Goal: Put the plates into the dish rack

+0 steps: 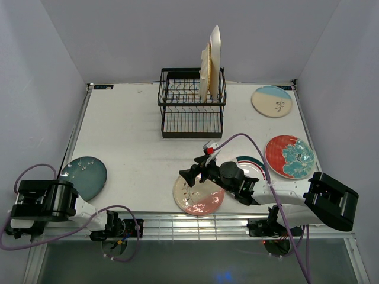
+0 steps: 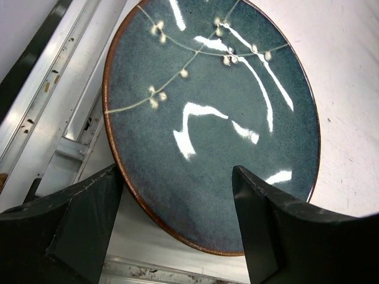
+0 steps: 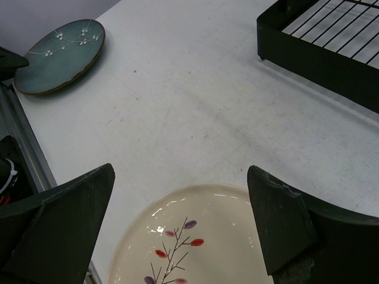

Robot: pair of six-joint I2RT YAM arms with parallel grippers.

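Note:
The dish rack [image 1: 190, 133] stands at the back centre with upright plates [image 1: 214, 59] in its right side. The teal plate [image 1: 83, 174] lies at the front left; in the left wrist view my left gripper is at its edge, fingers apart either side of the rim, not closed on it. My right gripper is open above the cream-and-pink plate [image 1: 198, 201], nothing between its fingers. A red floral plate [image 1: 290, 157] and a cream-blue plate [image 1: 272, 101] lie on the right; a teal-rimmed plate [image 1: 249, 165] is partly hidden by the right arm.
The white table [image 1: 124, 124] is clear left of the rack and in the middle. Walls border it at left, right and back, with a metal rail [image 1: 189, 222] along the front.

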